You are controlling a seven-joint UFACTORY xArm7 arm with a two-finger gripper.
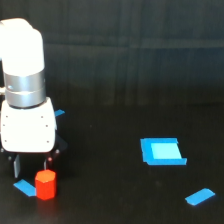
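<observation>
A small red block (45, 184) stands on the black table at the lower left. Just behind and above it is my gripper (33, 167), pointing down from the white and grey arm. Its dark fingers (15, 166) stand apart, one at the left and one at the right, so the gripper looks open. The block shows in front of the right finger, clear of the left one. Whether the right finger touches it, I cannot tell.
Blue tape (24, 187) lies on the table left of the block. A pale square outlined in blue tape (148, 152) is at the right, with a separate blue strip (200, 197) nearer the front. The table between is bare.
</observation>
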